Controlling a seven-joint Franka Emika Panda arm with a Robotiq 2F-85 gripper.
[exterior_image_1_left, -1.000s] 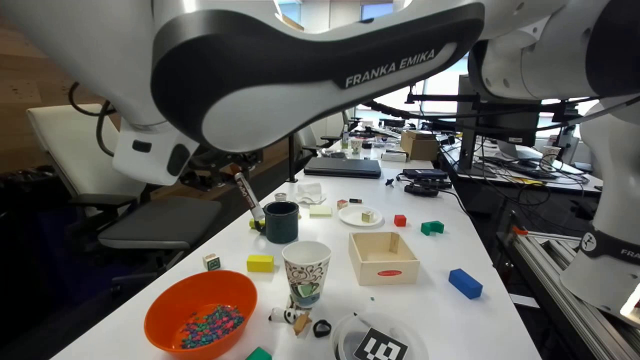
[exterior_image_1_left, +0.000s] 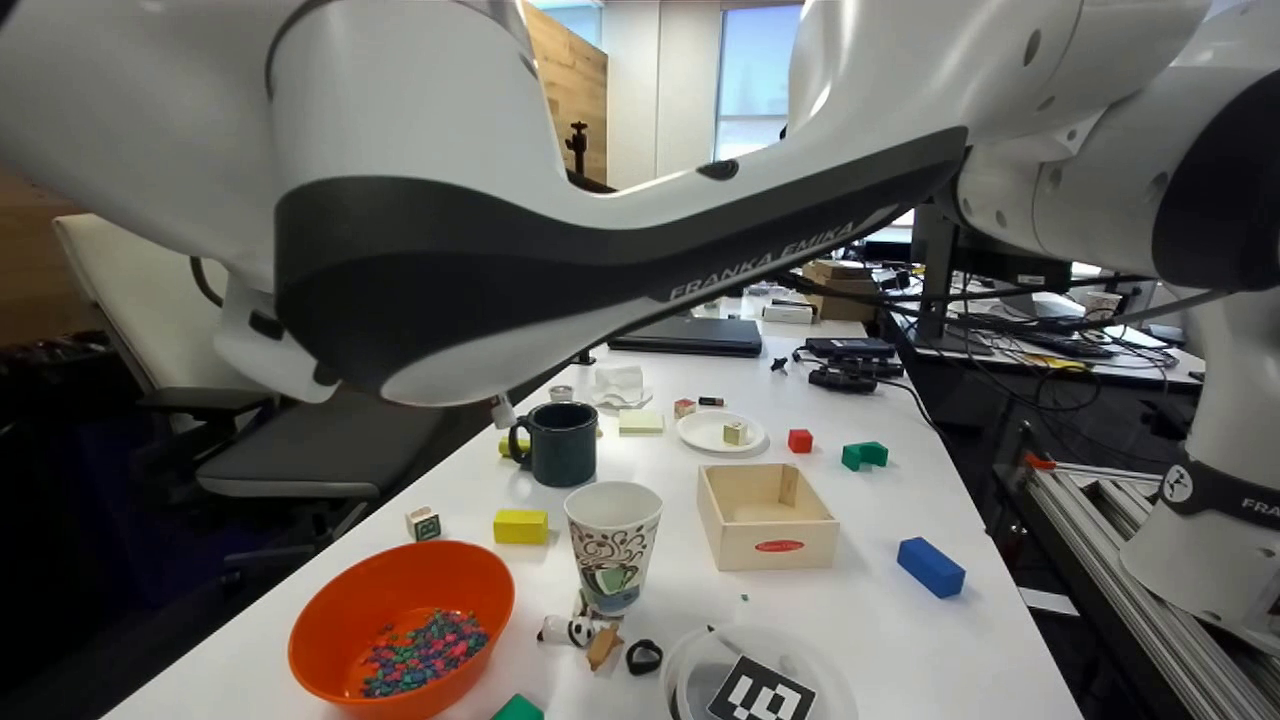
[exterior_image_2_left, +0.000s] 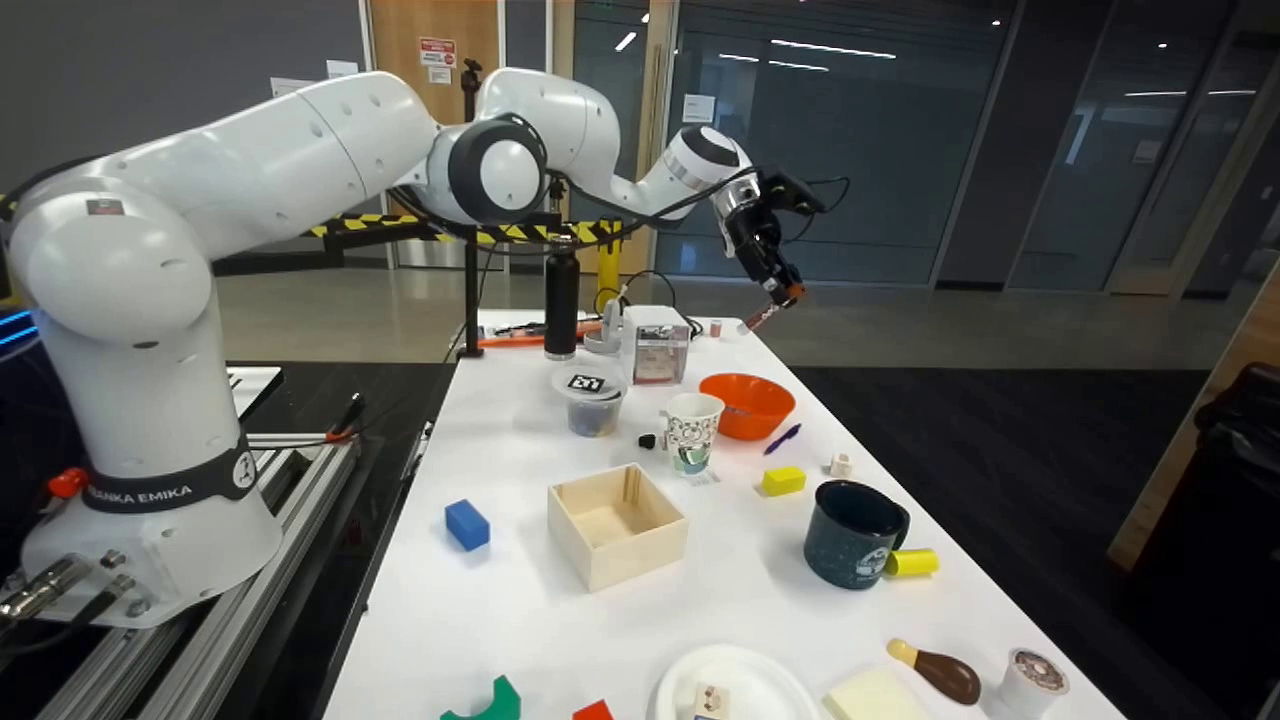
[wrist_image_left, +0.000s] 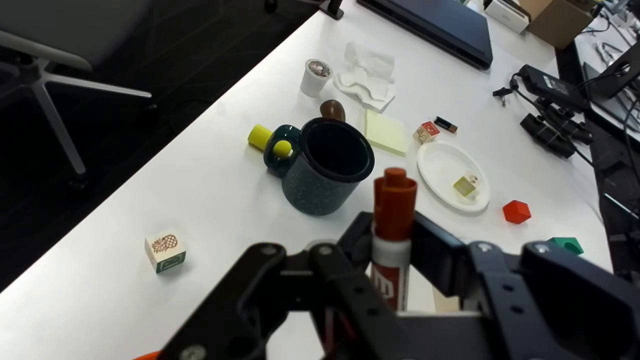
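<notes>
A marker (wrist_image_left: 391, 255) with a reddish-brown cap and a white and reddish-brown body is pinched in my gripper, which is shut on it. In exterior view 2 my gripper (exterior_image_2_left: 786, 295) is high at the far end of the table, above the surface, with the marker (exterior_image_2_left: 761, 317) slanting down from it. The arm hides most of it in exterior view 1, where only the marker's pale end (exterior_image_1_left: 501, 412) shows above the dark green mug (exterior_image_1_left: 563, 444).
An orange bowl (exterior_image_1_left: 480, 576) of small bits, a patterned paper cup (exterior_image_1_left: 612, 540), an open wooden box (exterior_image_1_left: 777, 546) and several blocks are spread over the white table. A plate (exterior_image_2_left: 768, 672) bears a small block. Clear surface surrounds the blue block (exterior_image_2_left: 467, 524).
The arm's forearm has shifted and now covers my gripper in exterior view 1. Most of the marker, earlier visible in front of the mug's handle, is now hidden. The table items have not moved.
</notes>
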